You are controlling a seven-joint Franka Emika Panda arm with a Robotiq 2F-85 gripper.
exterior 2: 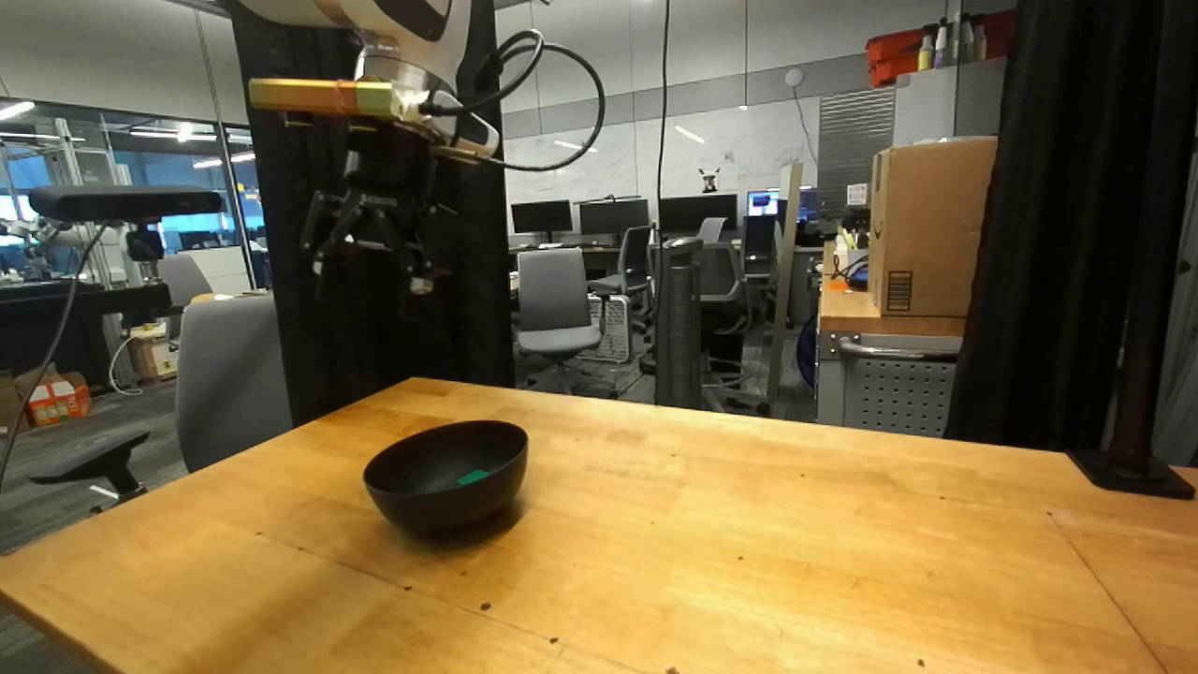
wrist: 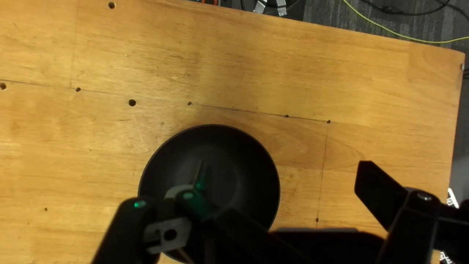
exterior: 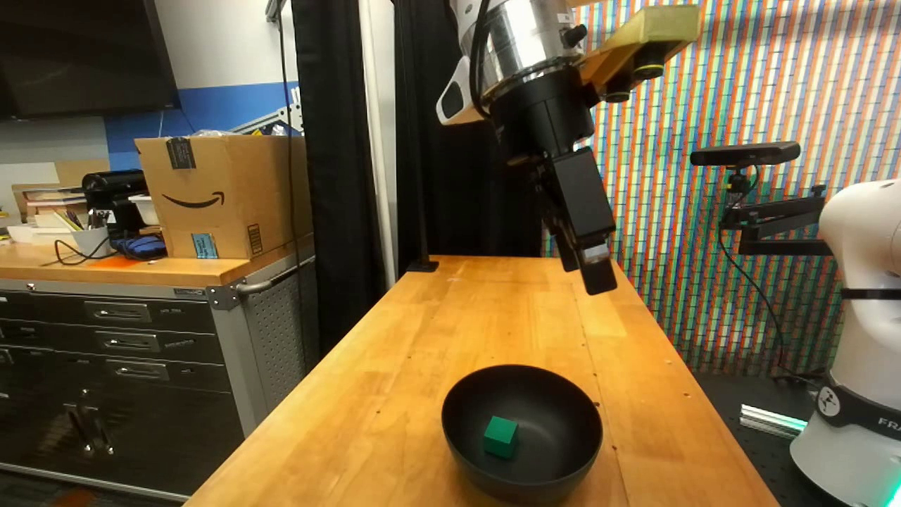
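Observation:
A small green cube point(exterior: 500, 436) rests inside a black bowl point(exterior: 562, 405) on the wooden table. Only a sliver of the cube point(exterior 2: 473, 477) shows over the rim of the bowl point(exterior 2: 393, 500) in exterior view 2. My gripper point(exterior 2: 370, 277) hangs well above the tabletop, its fingers spread wide and nothing between them. From the wrist view, the bowl point(wrist: 246, 176) lies below, partly covered by the left finger; the cube is mostly hidden there, with only dark green patches near that finger.
Around the bowl the wooden table point(exterior 2: 786, 528) is bare. A black post base point(exterior 2: 1129, 474) stands at its far end. Beside the table is a camera on an arm point(exterior: 745, 153), near the white base of my own arm point(exterior: 870, 236).

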